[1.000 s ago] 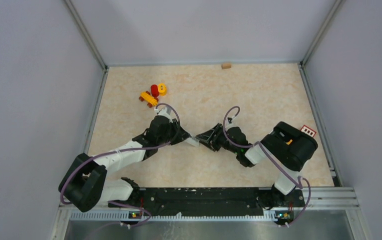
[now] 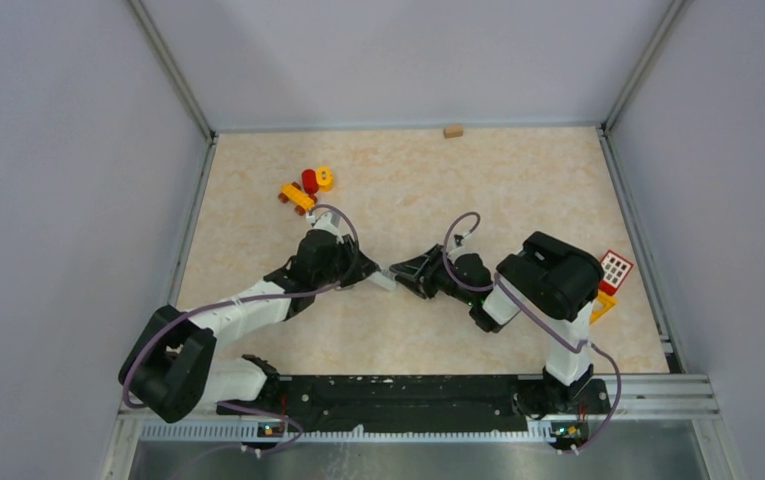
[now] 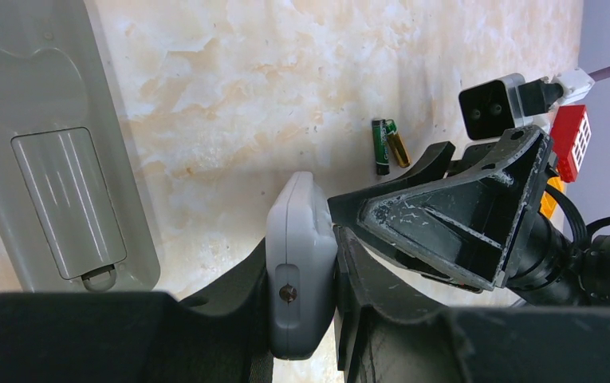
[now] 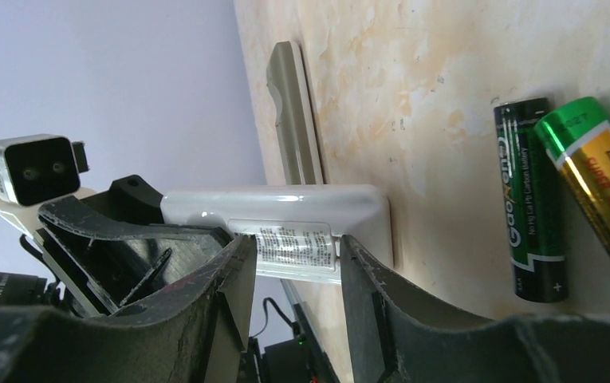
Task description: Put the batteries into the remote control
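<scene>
My left gripper (image 2: 363,266) is shut on the white remote (image 3: 300,263), held above the table between both arms. At the remote's battery cover (image 4: 285,243) my right gripper stands part open, fingertips at either end of the cover. Two batteries lie on the table: a green-black one (image 4: 531,199) and a green-gold one (image 4: 596,183), close together. A grey case (image 3: 66,199) with a closed lid lies left of the remote in the left wrist view.
Toy pieces (image 2: 298,195) lie at the back left, a small wooden block (image 2: 453,131) at the back edge, a red-white object (image 2: 615,270) at the right. The back right is clear.
The right arm's elbow has shifted a little to the left in the top view, its gripper staying by the remote. The left arm is nearly still.
</scene>
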